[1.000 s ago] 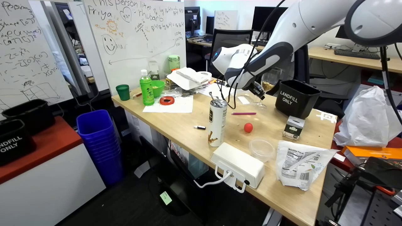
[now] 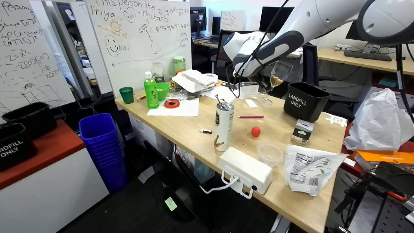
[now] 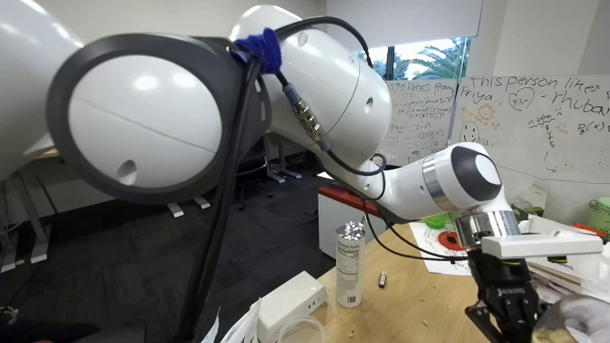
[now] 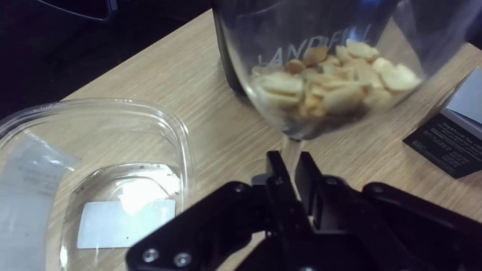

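A clear stemmed glass [image 4: 343, 97] with a heap of peanuts [image 4: 336, 83] in its bowl stands out from my gripper. The gripper's two black fingers are shut on the glass's stem, just below the bowl. In exterior view 1 the glass [image 2: 280, 72] is tilted, its bowl leaning to the right and its foot above the table. Exterior view 2 shows the gripper [image 3: 517, 328] at the lower right, its fingertips cut off by the frame. A clear plastic container [image 4: 184, 149] sits on the table to the left of the gripper in the wrist view.
A black "landfill only" bin [image 2: 306, 103] stands just right of the glass, with a small black-and-white box [image 2: 302, 132] in front of it. A purple pen [image 2: 251, 116], a red ball [image 2: 256, 131] and a tall can [image 2: 223, 126] are on the table nearer the camera.
The glass has gone from nearly upright, low over the table, to higher up and tilted. My gripper has risen with it and turned slightly.
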